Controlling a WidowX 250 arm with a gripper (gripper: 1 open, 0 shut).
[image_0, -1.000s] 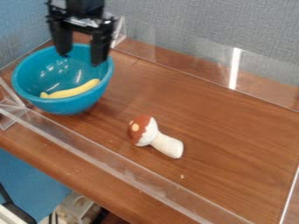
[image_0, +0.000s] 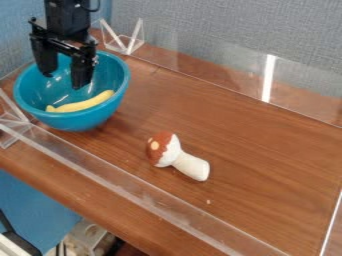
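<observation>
My black gripper (image_0: 64, 62) hangs over the left part of a blue bowl (image_0: 83, 117), its fingers open and reaching down inside the rim, with nothing held between them. A yellow banana (image_0: 83, 103) lies low in the bowl, beneath and slightly in front of the fingertips. A toy mushroom (image_0: 179, 157) with a red-brown spotted cap and white stem lies on its side on the wooden table, to the right and front of the bowl.
The wooden table (image_0: 254, 170) is clear on the right. Clear plastic walls run along its back and front edges, with clear triangular brackets (image_0: 123, 38) at the left corners. A textured grey wall stands behind.
My gripper has moved left over the past second, from above the bowl's right part to its left part, and sits slightly lower. The bowl, banana and mushroom look unchanged.
</observation>
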